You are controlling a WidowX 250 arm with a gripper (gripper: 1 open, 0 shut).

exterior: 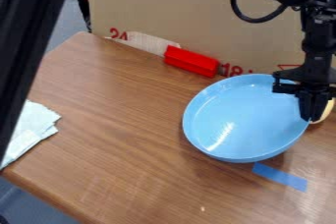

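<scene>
A light blue plate (239,122) is tilted at the right, its right side held up off the wooden table (125,140) by my gripper. My black gripper (309,110) is at the plate's right rim, pointing down. Its fingers are on the rim. A small yellowish object behind the gripper at the right is mostly hidden.
A red block (191,60) sits at the back against a cardboard box (184,12). A white cloth (29,128) is at the left edge, and blue tape (281,178) is on the table below the plate. The middle-left of the table is clear.
</scene>
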